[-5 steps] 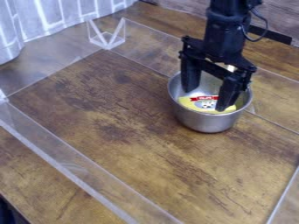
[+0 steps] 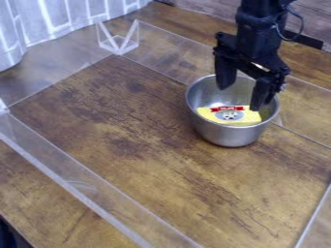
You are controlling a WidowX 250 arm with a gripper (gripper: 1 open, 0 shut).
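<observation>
A steel bowl stands on the wooden table toward the right. Inside it lies a flat yellow item with a red label and a small round picture. Above the bowl is my black gripper, open, its two fingers spread over the left and right parts of the bowl's mouth, with nothing seen between them. The gripper partly hides the back of the bowl.
A clear plastic bracket sits at the back left. Transparent walls run along the left and lower right edges, and white ribbed material fills the upper left corner. The table left of the bowl is clear.
My gripper has risen over the past second, moving up from down in the bowl to higher above it. The bowl and the yellow item look unmoved.
</observation>
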